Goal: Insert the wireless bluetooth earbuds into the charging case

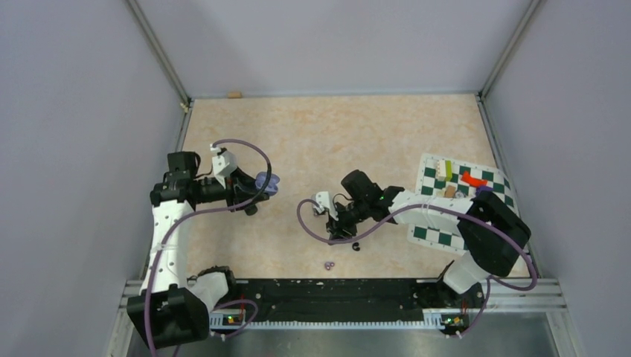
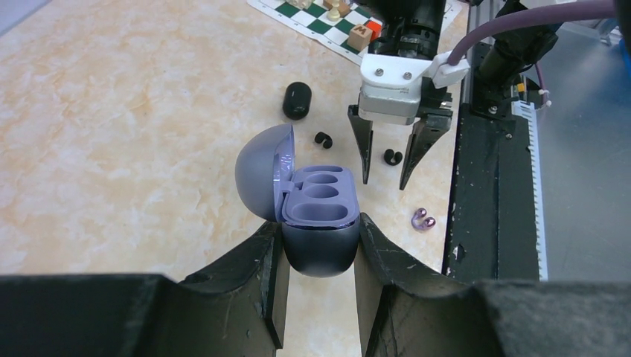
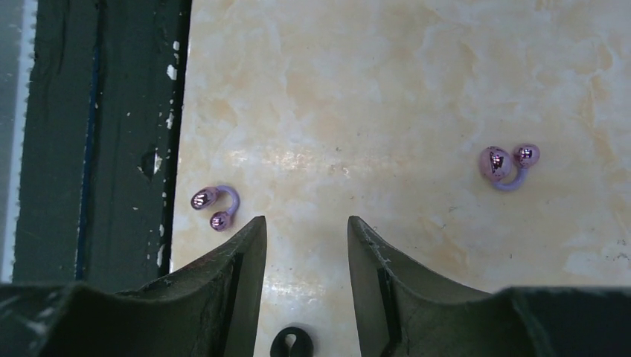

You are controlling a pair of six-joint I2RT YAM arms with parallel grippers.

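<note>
The lilac charging case (image 2: 321,195) is clamped between the fingers of my left gripper, its lid raised and its slots empty. One purple clip-shaped earbud (image 3: 216,207) lies close to the table's front edge; a second purple earbud (image 3: 510,165) rests farther in, on the right of the right wrist view. My right gripper has its fingers apart, with bare table and a black earbud visible between them. It hangs over the table, with the purple earbuds to either side and ahead of it in its view.
A black earbud (image 3: 292,342) shows at the bottom of the right wrist view. Another black earbud (image 2: 324,140) lies near a black case (image 2: 297,100). The chessboard (image 1: 428,236) with blocks on it is under the right arm. Free table stretches across the back.
</note>
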